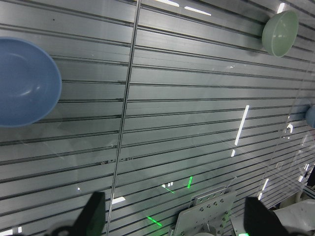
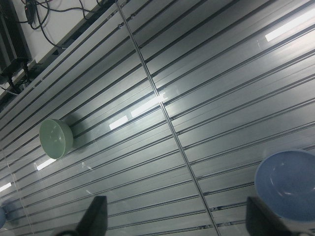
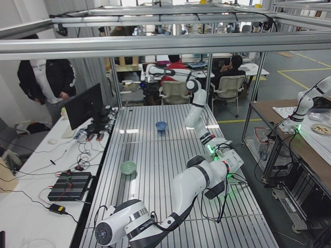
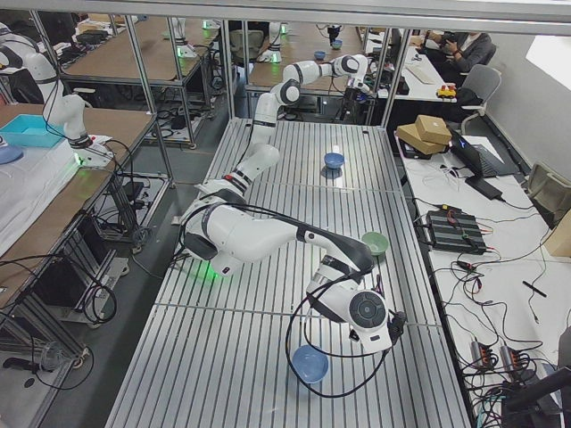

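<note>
Three bowls rest on the slatted metal table (image 4: 178, 374): a green one (image 3: 128, 167) at the middle of one side, a blue one (image 4: 334, 160) toward one end and another blue one (image 4: 310, 364) toward the other end. My left gripper is above the table, its dark fingertips apart and empty at the bottom of the left wrist view, a blue bowl (image 1: 27, 81) off to one side. My right gripper likewise has fingertips apart with nothing between, a blue bowl (image 2: 285, 184) to the right in its view.
A desk (image 4: 491, 294) with cables, a black box and a monitor runs along one long side. Aluminium frame posts and rails surround the table. Much of the slatted surface between the bowls is bare. The two arms' bodies lie close together along the other side.
</note>
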